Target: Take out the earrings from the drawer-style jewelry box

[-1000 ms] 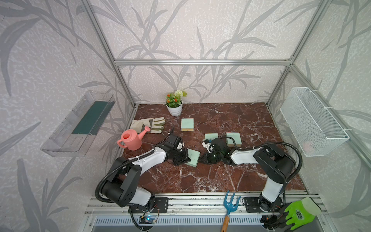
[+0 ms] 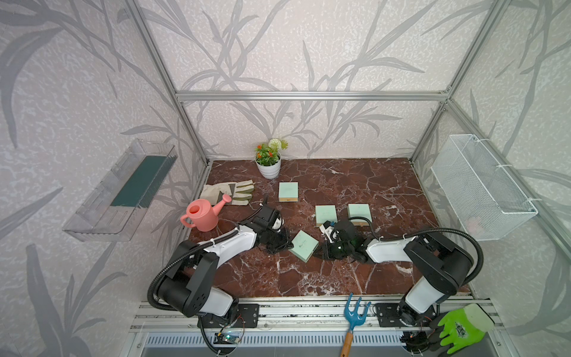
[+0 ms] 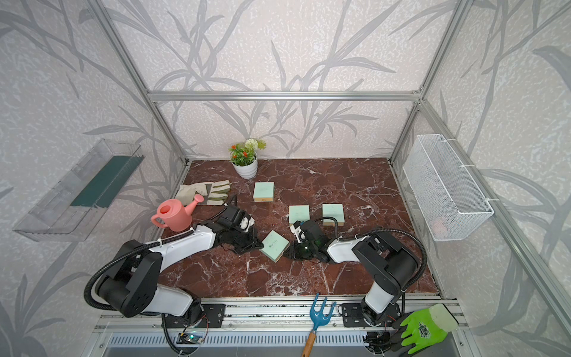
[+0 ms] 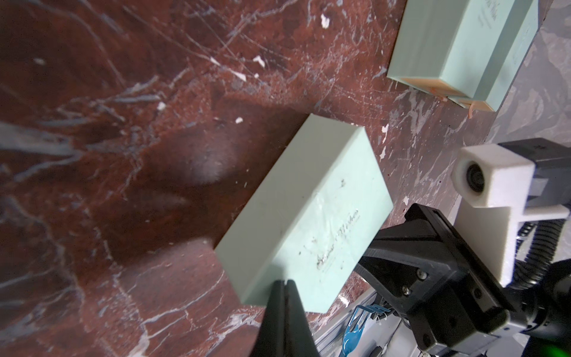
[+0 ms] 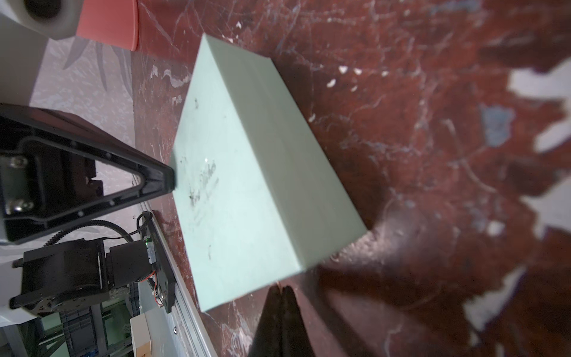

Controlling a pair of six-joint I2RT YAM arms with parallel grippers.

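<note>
A pale mint-green jewelry box (image 2: 304,245) sits closed and turned at an angle on the marble table between my two grippers. Faint lettering marks its top, and no earrings show. My left gripper is shut, its tips by one corner of the box (image 4: 309,220) with nothing visible between them. On the opposite side, my right gripper is shut too, its tips close to the box's near corner (image 5: 249,190). Whether either tip touches the box I cannot tell.
Similar mint boxes stand farther back: one (image 2: 288,190) at centre, others (image 2: 325,211) behind my right arm. A pink watering can (image 2: 202,215), gloves (image 2: 229,191) and potted flowers (image 2: 269,167) occupy the left. The front centre is free.
The box has turned and shifted slightly to the right. My right gripper has moved a little right and toward the front edge, while the left arm has stayed put.
</note>
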